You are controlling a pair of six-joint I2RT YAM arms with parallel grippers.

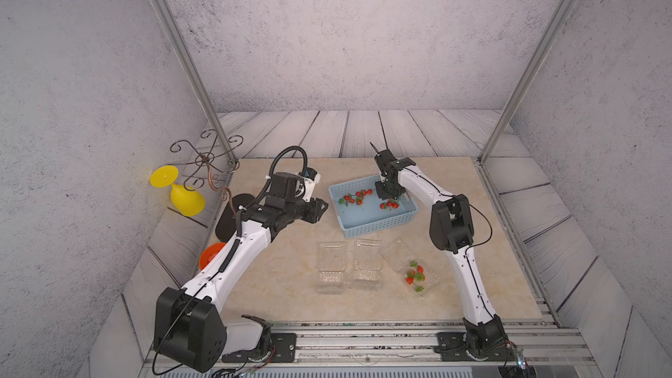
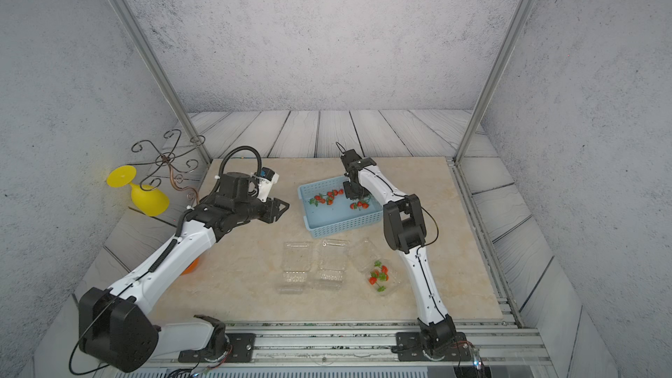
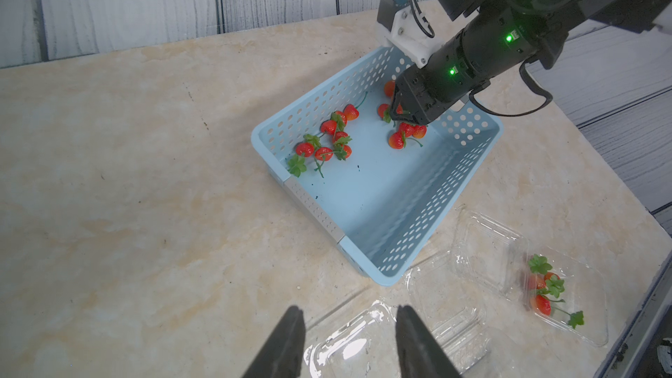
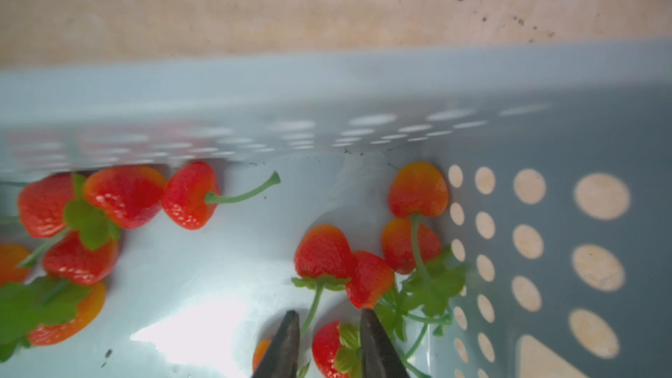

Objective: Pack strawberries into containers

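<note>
A light blue basket (image 1: 364, 217) holds strawberries in two clusters, one at the left (image 3: 329, 126), one at the right (image 3: 397, 140). My right gripper is down inside the basket at its right end, fingers part open over the right cluster; a strawberry (image 4: 329, 350) shows between and behind the fingertips, and whether they touch it is unclear. My left gripper hangs left of the basket, fingers apart, nothing between them. In front are clear containers (image 1: 331, 257) with nothing seen in them, and one at the right (image 2: 381, 277) holding several strawberries.
An orange bowl (image 1: 208, 255) and a dark object (image 1: 227, 224) lie at the left, partly behind the left arm. A metal stand and yellow vase (image 1: 186, 199) stand beyond. The table right of the right arm is clear.
</note>
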